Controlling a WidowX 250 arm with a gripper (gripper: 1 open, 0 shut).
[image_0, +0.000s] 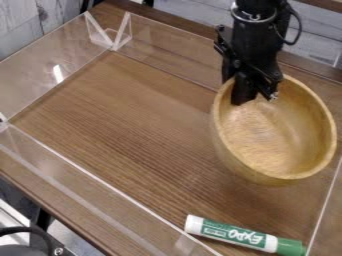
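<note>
A large oval wooden bowl (274, 140) fills the right side of the camera view. The black gripper (243, 88) reaches down from the top and is shut on the bowl's upper left rim. A green and white Expo marker (245, 235) lies in the bottom right corner, below the bowl and apart from it.
The wooden tray floor (114, 130) is bare across the left and middle. Clear plastic walls (40, 80) border it. Dark cables lie outside at the lower left.
</note>
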